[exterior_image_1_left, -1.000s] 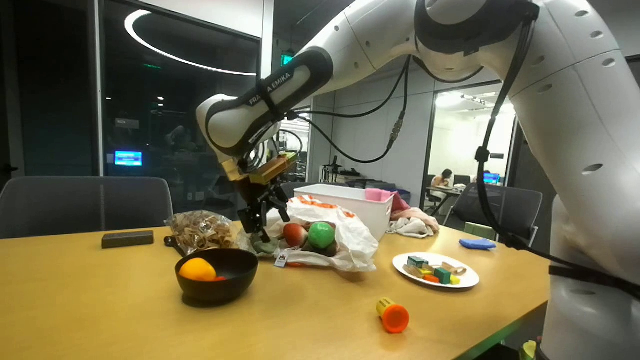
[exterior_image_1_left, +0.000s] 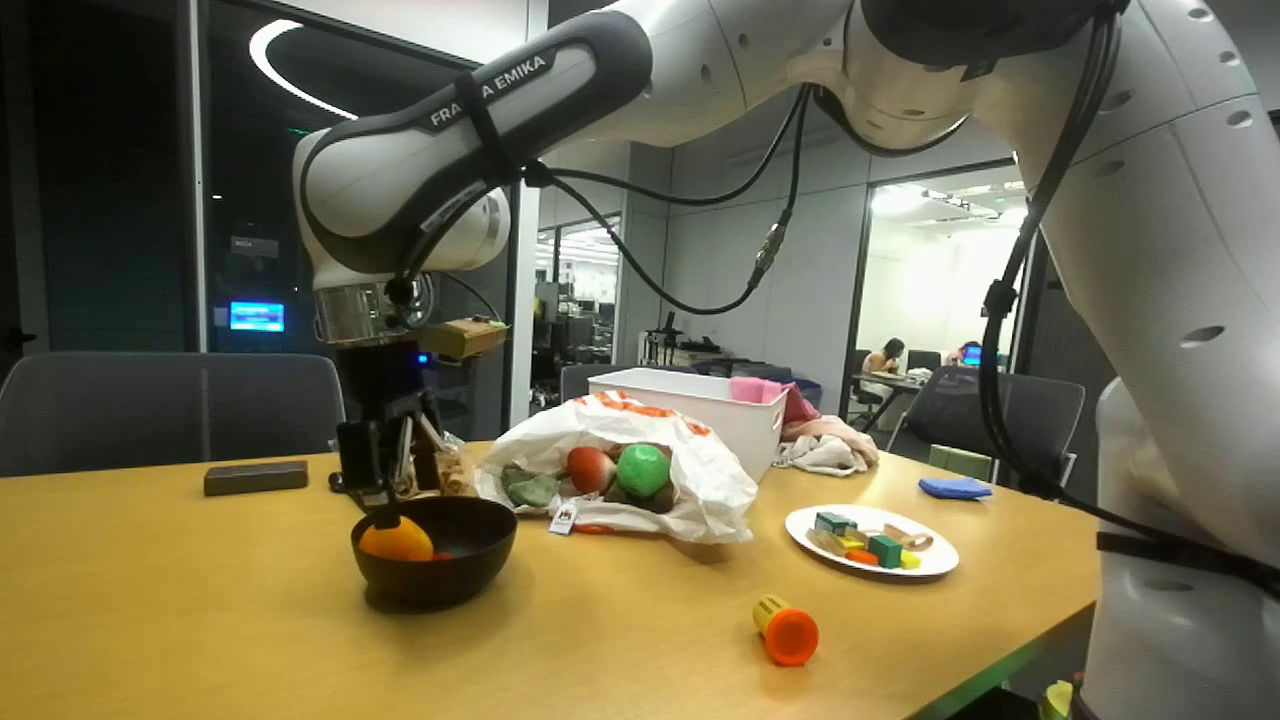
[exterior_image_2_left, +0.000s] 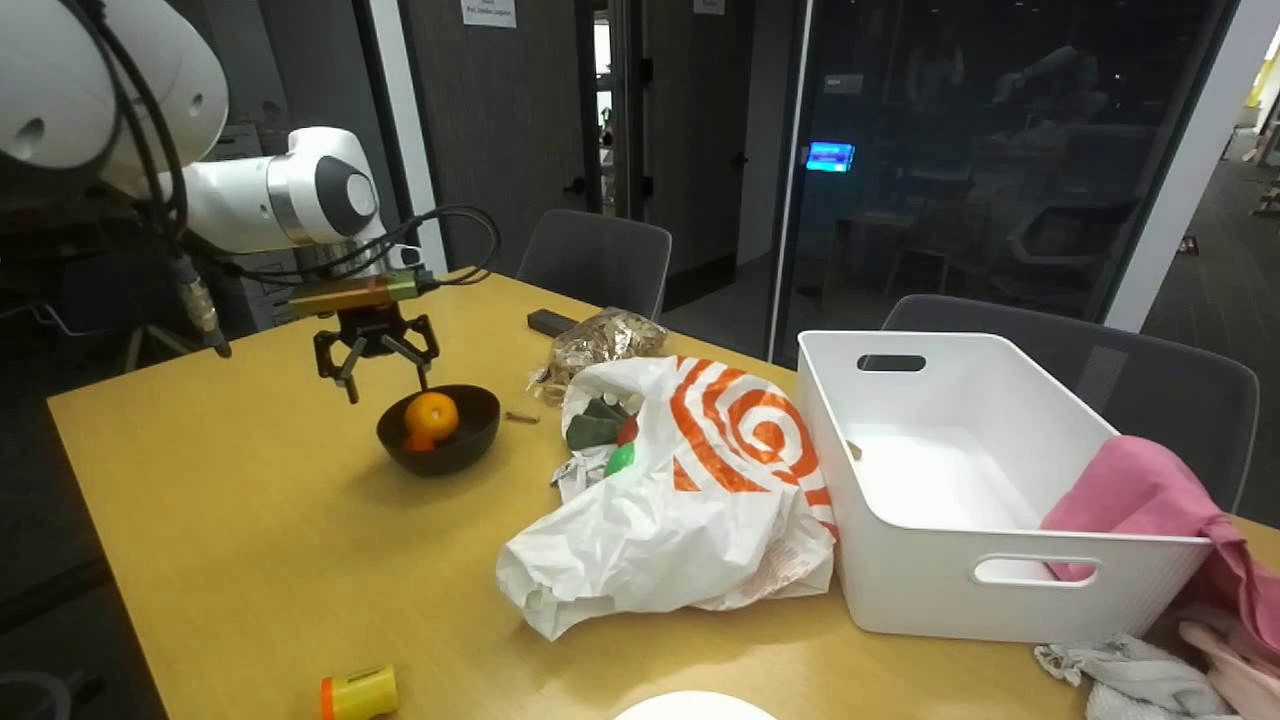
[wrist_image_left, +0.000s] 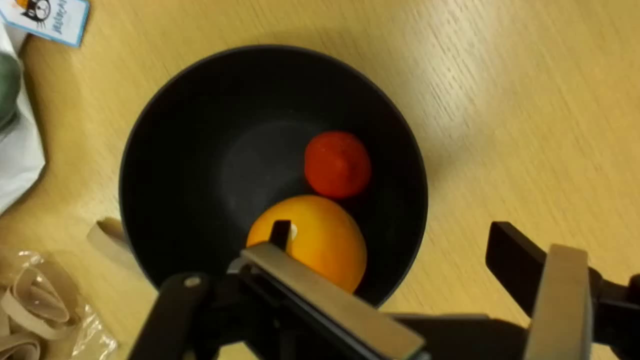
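Observation:
A dark bowl (exterior_image_1_left: 474, 546) stands on the table with an orange (exterior_image_2_left: 432, 414) and a small red fruit (wrist_image_left: 337, 164) inside. In the wrist view the orange (wrist_image_left: 330, 240) lies at the near side of the bowl, touching or almost touching the red fruit. My gripper (exterior_image_2_left: 386, 389) is over the bowl's edge, pointing down, its fingers wide apart and nothing held. One finger (wrist_image_left: 336, 300) covers part of the orange from above; the other finger (wrist_image_left: 558, 300) hangs outside the rim, over bare table. Whether the first finger touches the orange, I cannot tell.
Behind the bowl lies a white plastic bag (exterior_image_1_left: 708, 504) with toy fruit, beside a clear bag of bands (exterior_image_2_left: 606, 342). A white bin (exterior_image_2_left: 1020, 582), a plate of blocks (exterior_image_1_left: 806, 528) and a yellow-orange cup (exterior_image_1_left: 786, 630) stand farther off. The table's front left is clear.
My arm has swung left in exterior view 1, from in front of the plastic bag to above the bowl, and the gripper now points straighter down. The bowl and fruit have not moved.

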